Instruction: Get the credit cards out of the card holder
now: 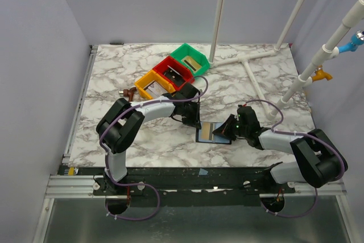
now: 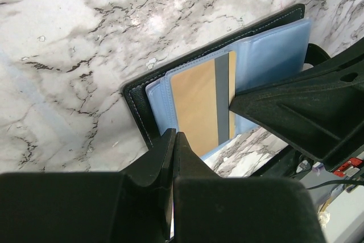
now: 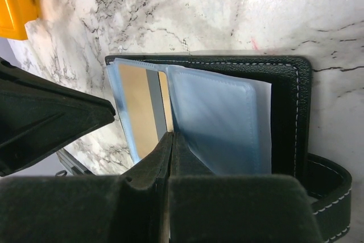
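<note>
The card holder lies spread on the table, a dark cover with pale blue clear sleeves. In one sleeve sits a gold card with a dark grey stripe. My left gripper is shut, its tips at the holder's left side near the sleeve edge, with nothing showing between them. The right gripper is also shut; its tips sit at the striped end of the gold card, by the opening of the sleeve. Whether they pinch the card's edge cannot be seen.
Behind the left arm stand a yellow bin, a red bin and a green bin, with items inside. White pipes occupy the back right. Bare marble lies left of the holder.
</note>
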